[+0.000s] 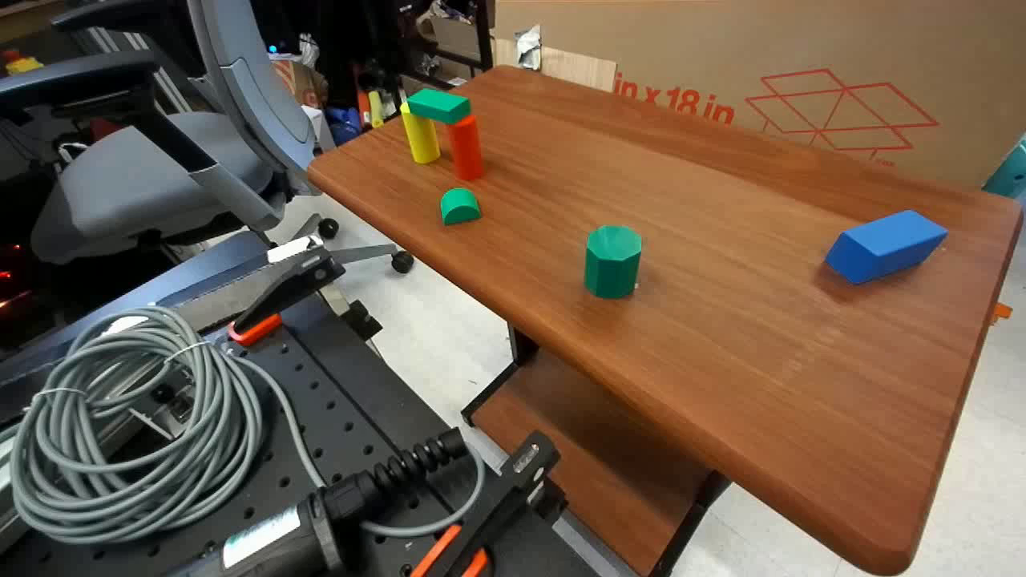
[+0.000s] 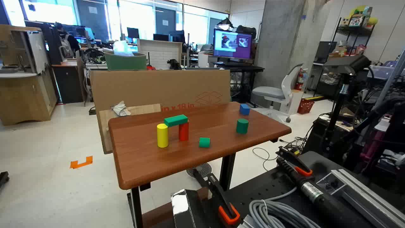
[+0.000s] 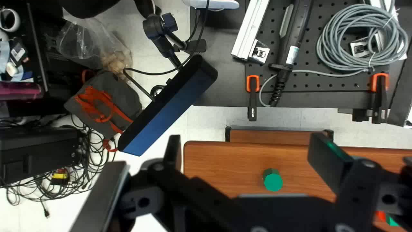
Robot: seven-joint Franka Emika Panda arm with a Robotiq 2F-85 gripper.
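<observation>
My gripper is open in the wrist view, its fingers wide apart and high above the table with nothing between them. The arm shows in neither exterior view. On the table, a green block point(image 1: 434, 106) bridges the tops of an upright yellow cylinder point(image 1: 420, 135) and an upright red block point(image 1: 466, 148). Beside them lies a small green half-round block point(image 1: 459, 207). A green octagonal block point(image 1: 612, 261) stands apart, nearer the middle; from above, this green block point(image 3: 273, 180) appears between my fingers' lines. Toward the far end from the bridge rests a blue block point(image 1: 886, 247).
The wooden table point(image 1: 731, 317) has bare room around the octagonal block. A large cardboard box point(image 2: 159, 87) stands along one long side. Along the other is a black perforated bench point(image 1: 317, 385) with coiled grey cable point(image 1: 135, 423) and clamps.
</observation>
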